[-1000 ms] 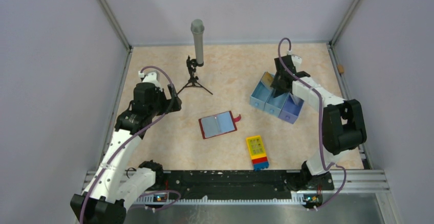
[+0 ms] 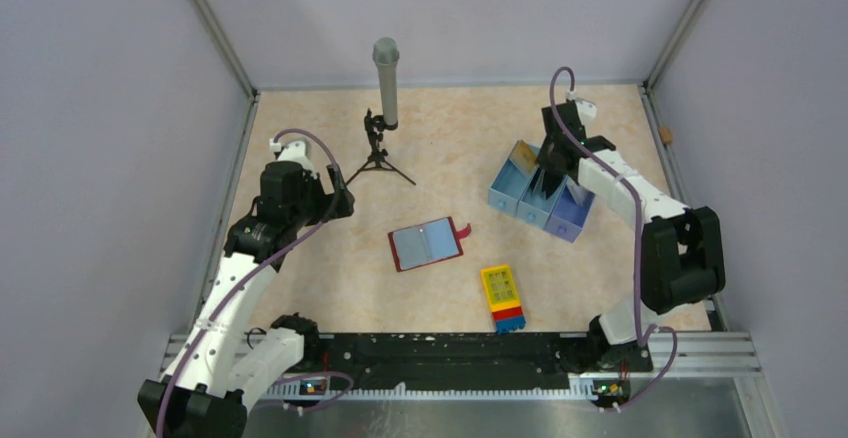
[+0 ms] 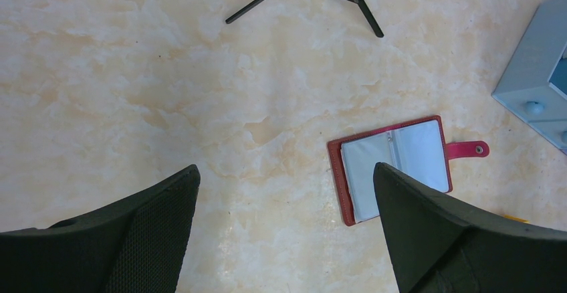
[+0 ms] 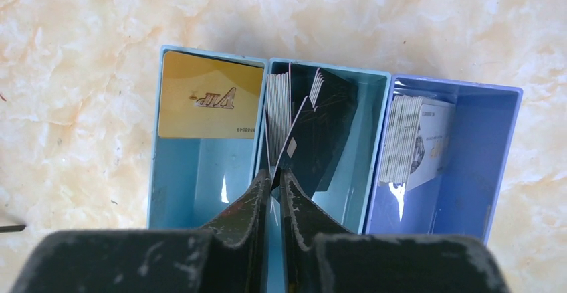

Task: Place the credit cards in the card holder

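Note:
The card holder [image 2: 426, 244] lies spread flat on the table, red-edged with pale pockets; in the left wrist view the holder [image 3: 418, 151] shows its snap strap. My left gripper is open, empty, off to the holder's left. Over the middle compartment of the blue bin, my right gripper has its fingertips close together at the lower corner of a tilted black card [image 4: 304, 149]. Whether they pinch it, I cannot tell. Other cards [image 4: 277, 99] stand behind it. A gold card [image 4: 210, 95] occupies the left compartment, white cards [image 4: 401, 139] the right.
A microphone [image 2: 387, 83] on a black tripod [image 2: 376, 148] stands at the back. Toward the front edge sits a toy block stack [image 2: 503, 296] in yellow, red and blue. Bare table separates the holder from the blue bin [image 2: 536, 216].
My right gripper has shifted slightly right over the bin, and a tilted dark card has come into view beneath it. The left arm, holder and bin stay put.

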